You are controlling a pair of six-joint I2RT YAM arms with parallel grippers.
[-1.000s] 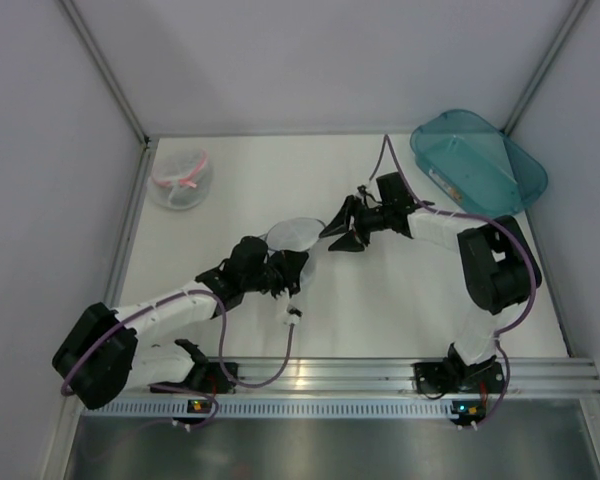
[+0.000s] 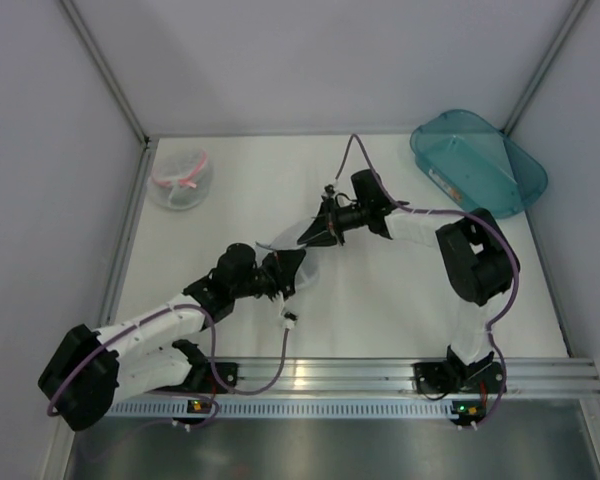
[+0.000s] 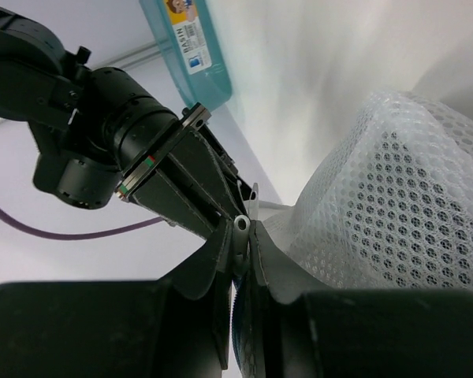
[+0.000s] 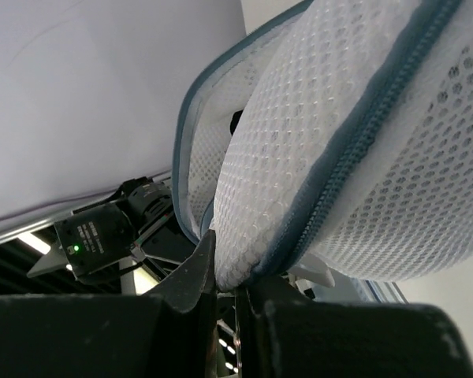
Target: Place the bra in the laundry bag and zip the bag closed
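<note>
The white mesh laundry bag [image 2: 298,270] with grey-blue zipper trim [image 4: 340,157] is held between both grippers mid-table. My left gripper [image 2: 280,262] is at the bag's lower left, on a small zipper pull [image 3: 241,224]; whether it grips it is unclear. My right gripper [image 2: 318,232] is shut on the bag's mesh edge beside the zipper, at the upper right of the bag. The bra is not clearly visible.
A second mesh bag [image 2: 175,195] with pink trim lies at the back left. A teal bin [image 2: 490,150] stands at the back right. The table round the bag is mostly clear.
My right gripper has moved left onto the bag and shut on it. My left gripper and arm have shifted slightly left, dragging at the bag's near part.
</note>
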